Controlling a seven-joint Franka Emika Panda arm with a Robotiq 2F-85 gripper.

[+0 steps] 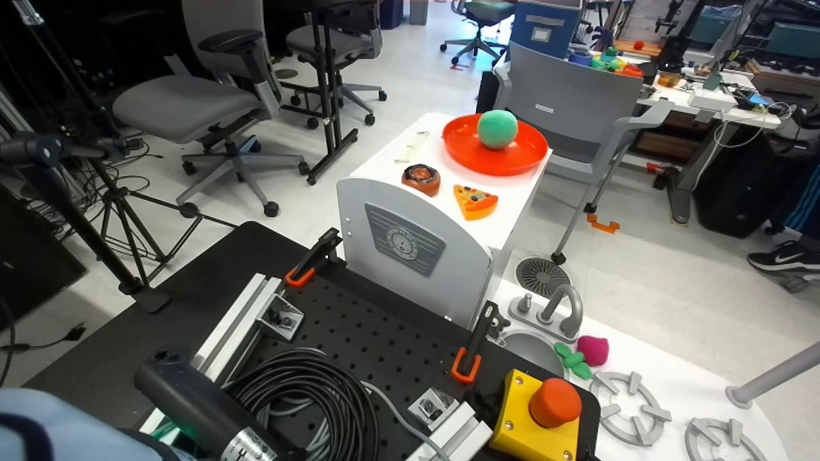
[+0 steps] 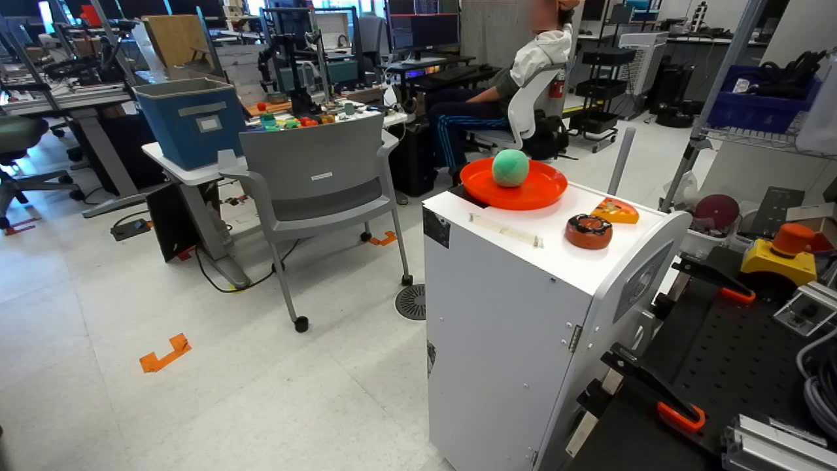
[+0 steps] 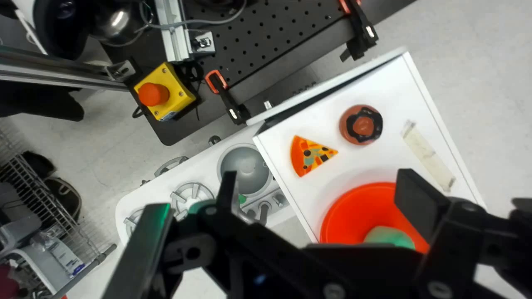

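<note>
In the wrist view my gripper is open, its dark fingers spread wide over the toy kitchen with nothing between them. A red-orange plate (image 1: pixel 461 159) rests on the white cabinet top, carrying a green ball (image 1: pixel 497 129). Nearer the grey panel are a brown, dark-topped ring-shaped toy (image 1: pixel 421 179) and a pizza slice toy (image 1: pixel 476 202). In the wrist view the gripper hides part of the plate (image 3: pixel 344 209) and ball (image 3: pixel 390 236). Beside the sink (image 1: pixel 530 347) lies a pink toy vegetable (image 1: pixel 592 350) with green leaves (image 1: pixel 573 360).
A raised grey panel (image 1: pixel 415 246) borders the cabinet top. Along the black pegboard table (image 1: pixel 361 307) stand clamps, coiled cables and a yellow box with a red button (image 1: pixel 555 402). A tape strip (image 3: pixel 427 155) marks a cabinet-top side otherwise bare.
</note>
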